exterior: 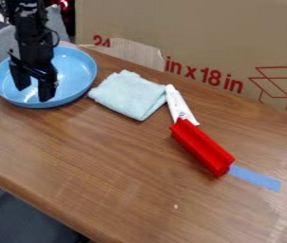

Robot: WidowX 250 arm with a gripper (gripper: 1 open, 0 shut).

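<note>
My black gripper (33, 82) is down inside the blue round bowl (74, 76) at the upper left of the view, its fingers apart over the bowl's floor. I see nothing clearly held between them, though the dark fingertips are small and hard to make out.
A folded pale cloth (127, 93) lies right of the bowl, with a white object (181, 107) beside it. A red block (200, 146) and a blue strip (254, 177) lie farther right. A large cardboard box (197, 38) stands behind. The front of the wooden table is clear.
</note>
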